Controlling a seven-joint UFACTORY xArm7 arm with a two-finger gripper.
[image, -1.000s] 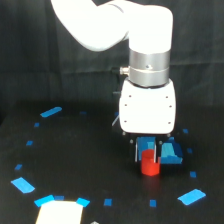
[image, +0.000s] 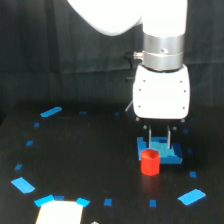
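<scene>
A red cylinder (image: 150, 163) stands upright at the front edge of a blue holder (image: 173, 153) and hides part of it. My gripper (image: 158, 135) points down above the blue holder, behind and a little to the right of the cylinder's top. Its fingers stand apart, with nothing visible between them, so it is open. How far the fingertips are above the holder is hard to judge from this single view.
A pale object is cut off by the bottom edge at left. Blue tape marks (image: 22, 185) lie on the black table (image: 85, 150). The table's left and middle are otherwise clear.
My gripper has risen and shifted to the right, away from the red cylinder's top. The cylinder and the blue holder look unmoved.
</scene>
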